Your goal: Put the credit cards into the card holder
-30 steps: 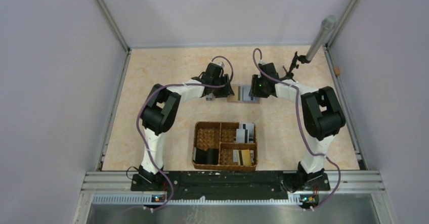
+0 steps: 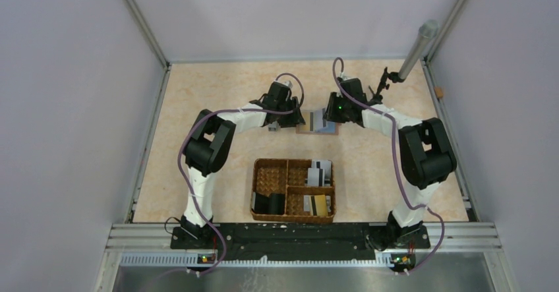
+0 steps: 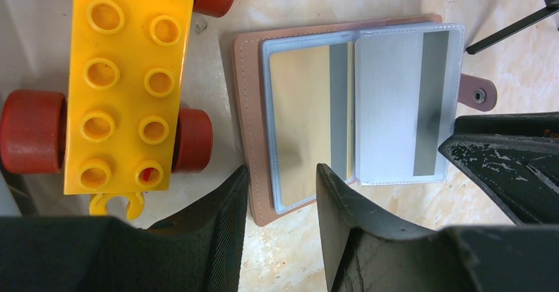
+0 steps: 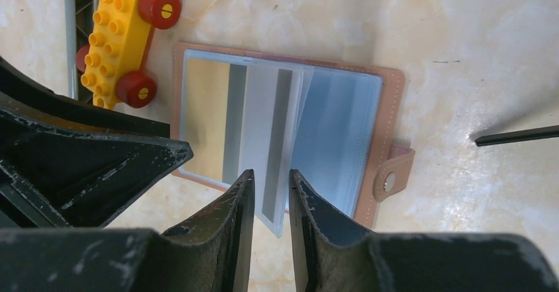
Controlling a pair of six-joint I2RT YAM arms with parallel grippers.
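Observation:
The brown card holder (image 2: 302,131) lies spread on the table. A gold card (image 3: 300,107) shows in its left sleeve. My left gripper has its fingers either side of the holder's near left corner, shut on the holder. A clear sleeve page with a silver card (image 4: 264,120) is raised at its outer edge, tilted over a blue empty-looking page (image 4: 336,134). My right gripper is shut on that raised page, near its lower edge. In the left wrist view, the right gripper's finger (image 3: 507,167) meets the page's right edge.
A woven basket (image 2: 287,220) stands at the front, with silver and gold cards in its right compartments and dark items at front left. A yellow toy brick with red wheels (image 3: 125,81) lies left of the holder. A black stand (image 2: 381,86) is to the right.
My right gripper has moved slightly up and away in the top view, and the silver card's page has lifted, baring blue beneath. The left arm looks unchanged.

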